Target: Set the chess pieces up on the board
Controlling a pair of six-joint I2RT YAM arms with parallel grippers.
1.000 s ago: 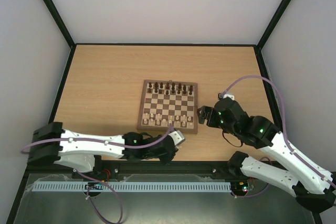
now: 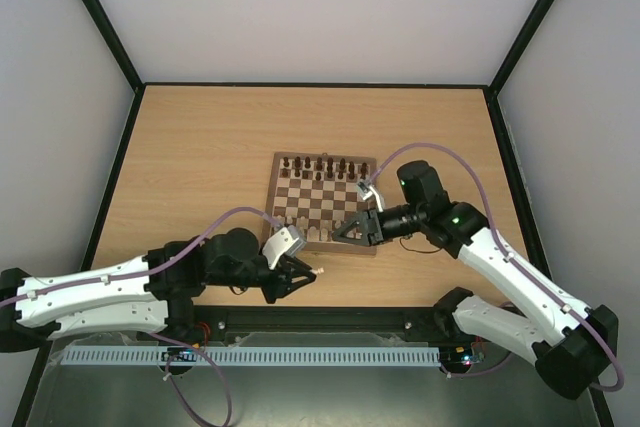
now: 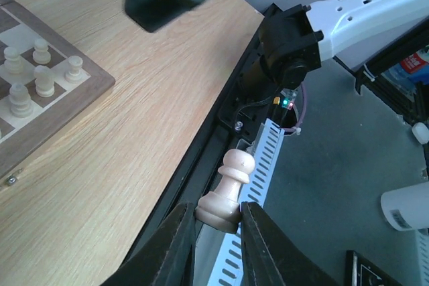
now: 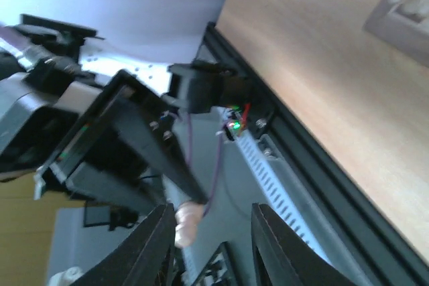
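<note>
A chessboard (image 2: 322,190) lies on the table, with dark pieces (image 2: 325,165) along its far side and white pieces (image 2: 312,232) along the near side, partly covered by the arms. In front of the board my left gripper is shut on a white chess piece (image 3: 228,189), holding it by its base with the head sticking out past the fingertips. My right gripper is part open with nothing between its fingers, over the board's near right part in the top view. The held white piece (image 4: 188,222) appears between my left gripper's fingers in the right wrist view.
Bare table surrounds the board on the left, the back and the right. A dark frame rail (image 2: 300,319) and a perforated metal strip (image 2: 250,357) run along the front. Both arms are close together near the board's front edge.
My right arm has swung left and towards the front of the board. The left arm has drawn back left from its earlier place, and the held piece now shows at its tip.
</note>
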